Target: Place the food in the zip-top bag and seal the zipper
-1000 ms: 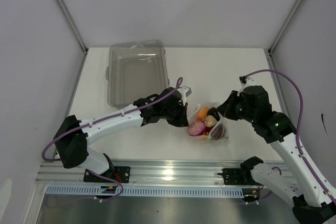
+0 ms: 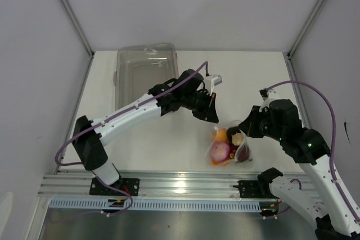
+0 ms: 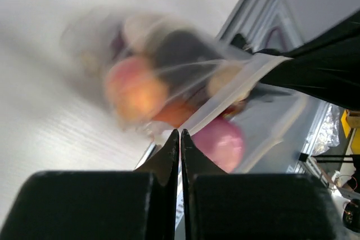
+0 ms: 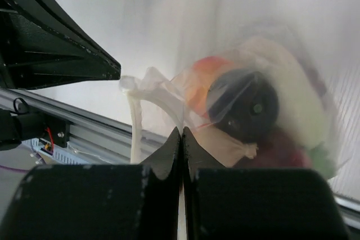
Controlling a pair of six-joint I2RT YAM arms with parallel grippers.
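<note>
The clear zip top bag (image 2: pixel 207 151) hangs between my two grippers, full of food. Inside it show a purple onion (image 2: pixel 220 151), an orange fruit (image 2: pixel 220 135) and a pale bulb (image 2: pixel 237 139); in the right wrist view there is also a dark round item (image 4: pixel 243 105). My left gripper is shut on one part of the bag's rim, which stretches taut toward the other arm. Opposite, my right gripper is shut on the rim too. The mouth gapes at the front, and blur hides the zipper's details.
An empty grey plastic container (image 2: pixel 147 77) stands at the back left of the white table. The metal rail (image 2: pixel 180 178) runs along the front edge, close to the bag. Back right is bare.
Moving right and toward the back, my left gripper has come nearer the right one. The right gripper has shifted slightly frontward.
</note>
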